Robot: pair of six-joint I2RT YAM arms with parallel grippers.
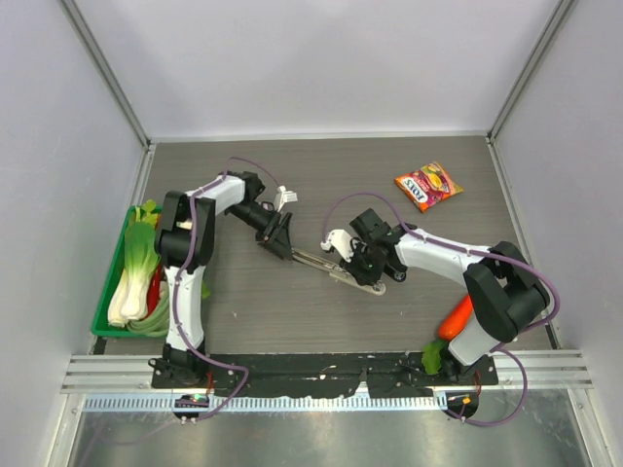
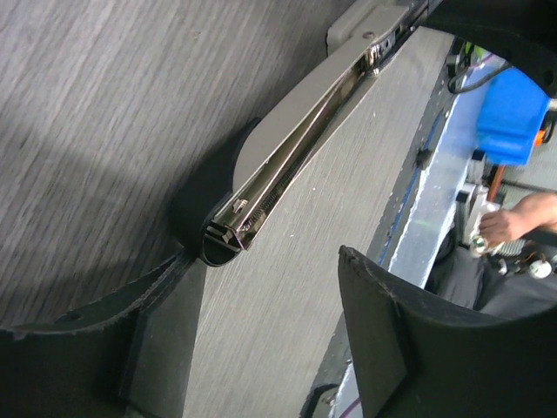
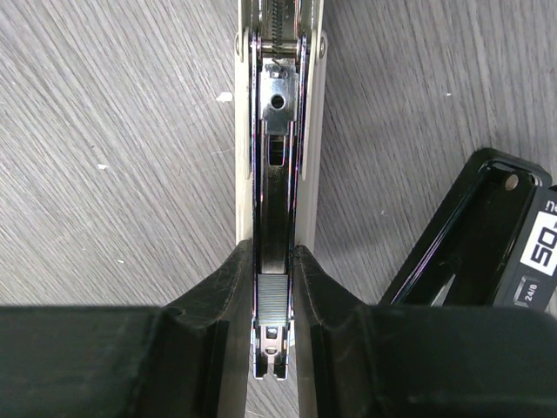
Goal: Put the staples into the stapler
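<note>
The stapler point(image 1: 331, 269) lies opened out on the table, its long cover stretching toward the left arm. In the right wrist view its metal magazine point(image 3: 277, 205) runs upright, with a short ridged silver strip of staples point(image 3: 272, 300) in the rail near the front end. My right gripper is closed around that rail, a fingertip against each side. My left gripper is open at the free end of the cover point(image 2: 228, 233); one finger point(image 2: 178, 292) is right by the dark tip, and the other stands well apart from it.
A black case point(image 3: 487, 235) with a white label lies beside the stapler. A chip bag point(image 1: 429, 185) is at the back right, a carrot point(image 1: 456, 318) at the front right. A green basket point(image 1: 102, 302) of vegetables stands at the left. The middle front is clear.
</note>
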